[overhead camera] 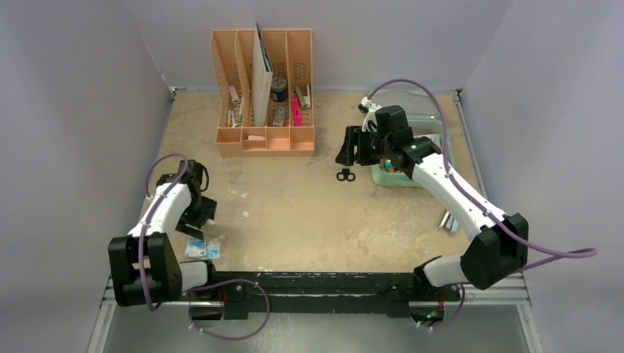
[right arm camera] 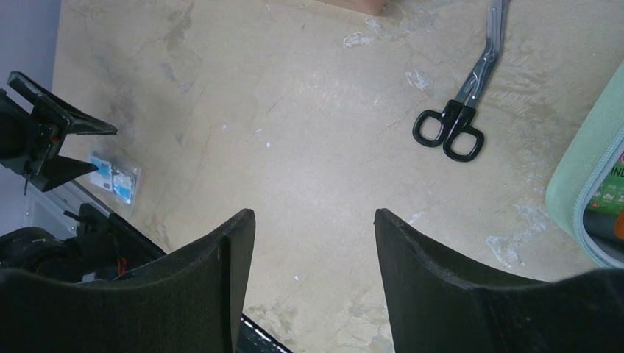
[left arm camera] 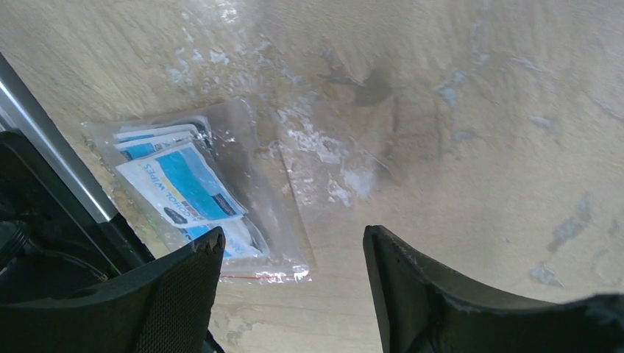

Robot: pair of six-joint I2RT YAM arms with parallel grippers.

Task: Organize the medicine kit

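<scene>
A clear plastic bag with blue-and-white packets (left arm camera: 184, 184) lies flat near the table's front left edge. My left gripper is open just above the table, with the bag mostly to its left in its wrist view and nothing between its fingers. Black-handled scissors (right arm camera: 449, 132) rest on the tabletop in the right wrist view; from above, the right arm covers their blades. Open and empty, my right gripper hangs over the table beside them. The mint-green medicine kit (overhead camera: 397, 180) stands open at the right, holding small boxes, partly hidden by the right arm.
An orange organizer (overhead camera: 265, 151) at the back holds a folder, a dark jar (overhead camera: 279, 90), a pink item (overhead camera: 296, 112) and other small things. Silver-and-blue items (overhead camera: 449, 222) lie near the right edge. The middle of the table is bare except for the scissors.
</scene>
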